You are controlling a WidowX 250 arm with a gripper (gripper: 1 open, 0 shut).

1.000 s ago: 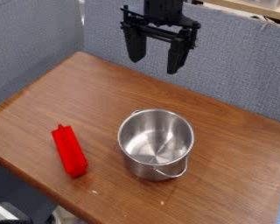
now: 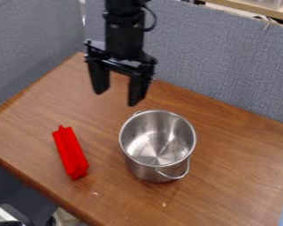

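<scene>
The black gripper (image 2: 119, 81) hangs open above the back-left part of the wooden table, its two fingers spread wide with nothing seen between them. A red elongated block (image 2: 71, 152) lies at the front left of the table. A steel pot (image 2: 157, 146) with a wire handle stands right of centre, below and to the right of the gripper, and looks empty.
Grey padded walls (image 2: 215, 62) border the back and left of the table. The table's right side and back-left corner are clear. A wooden shelf (image 2: 256, 7) shows at the top right.
The gripper has come down and to the left from high at the back centre. The red block and pot have not moved.
</scene>
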